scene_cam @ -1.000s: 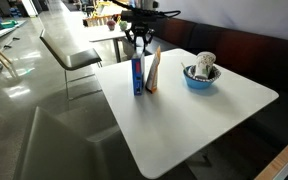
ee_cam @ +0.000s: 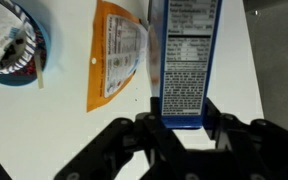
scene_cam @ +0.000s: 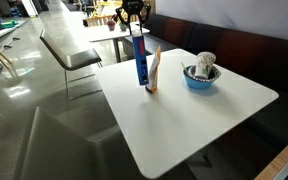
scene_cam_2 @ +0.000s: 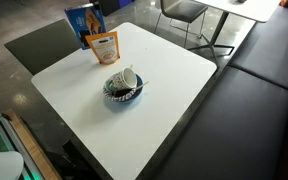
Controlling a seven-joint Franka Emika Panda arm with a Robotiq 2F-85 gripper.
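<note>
A tall blue box [scene_cam: 141, 62] hangs from my gripper [scene_cam: 135, 24], which is shut on its upper end. In the wrist view the narrow printed side of the box [ee_cam: 188, 58] runs away from between the dark fingers. Close beside the box, an orange and white pouch [scene_cam: 154, 72] stands on the white table [scene_cam: 184, 125]; in the wrist view the same pouch [ee_cam: 112, 58] is to the left of the box. The second exterior view has the blue box [scene_cam_2: 82, 20] behind the pouch [scene_cam_2: 105, 47], with the gripper out of frame.
A blue bowl [scene_cam: 199, 82] holding a white patterned cup [scene_cam: 205, 64] and other items stands right of the pouch. Much of the table's near part is bare. Grey chairs [scene_cam: 66, 58] and a dark bench [scene_cam_2: 229, 115] flank the table.
My gripper has risen, and the blue box has gone up with it, swinging slightly toward the pouch. The pouch's lower part has shifted or become more exposed; the bowl has stayed put.
</note>
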